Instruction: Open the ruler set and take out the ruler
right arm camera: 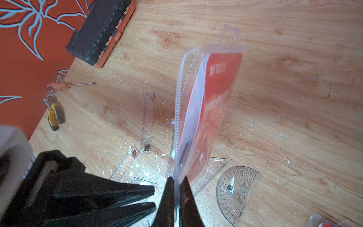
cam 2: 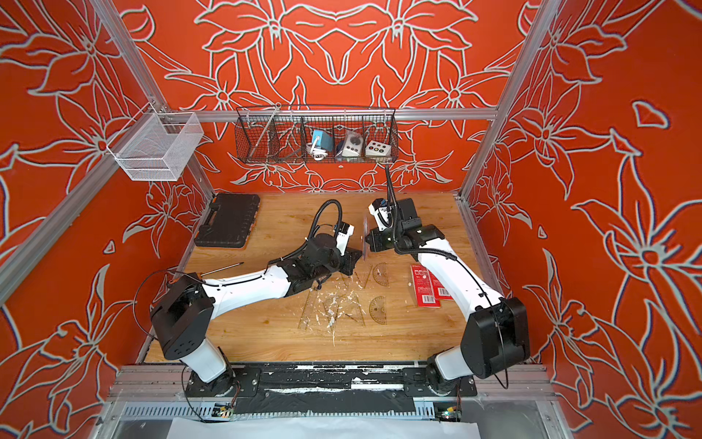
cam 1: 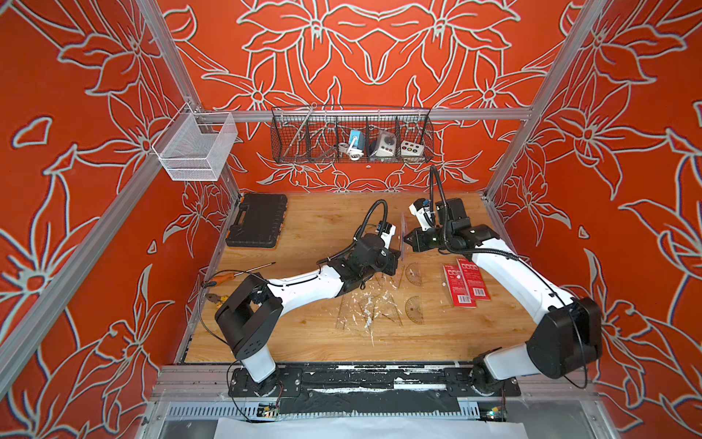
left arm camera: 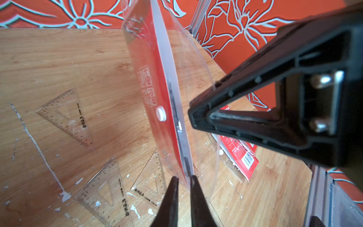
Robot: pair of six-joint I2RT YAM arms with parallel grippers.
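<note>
A clear ruler set pouch with a red and white insert stands upright between my two grippers. Its clear side bows away from the insert in the left wrist view. In the right wrist view, my right gripper is shut on the pouch's thin clear edge. My left gripper is shut close to the pouch's lower end; nothing shows clearly between its fingers. From the right wrist view, its tips stand to the left of the pouch. Loose clear triangles and a protractor lie on the table.
Two red ruler packs lie right of the middle. White scraps are scattered at the front. A black case, a screwdriver and pliers rest at the left. The back of the table is clear except for the black case at the left.
</note>
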